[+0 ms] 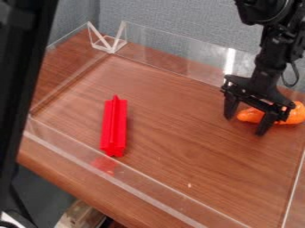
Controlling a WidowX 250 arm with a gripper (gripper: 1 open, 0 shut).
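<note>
My black gripper (pixel 245 119) is at the right side of the tray, low over an orange carrot-like object (pixel 288 113) that lies on the wooden floor by the right wall. The fingers stand apart, pointing down around the carrot; whether they touch it I cannot tell, and part of it is hidden behind them. A red elongated block (pixel 114 125) lies upright in the view on the left part of the floor.
Clear plastic walls (pixel 167 43) bound the wooden floor (pixel 167 169). A white wire-like bracket (pixel 105 36) sits at the back left corner. The middle of the floor is clear. A dark post fills the left edge.
</note>
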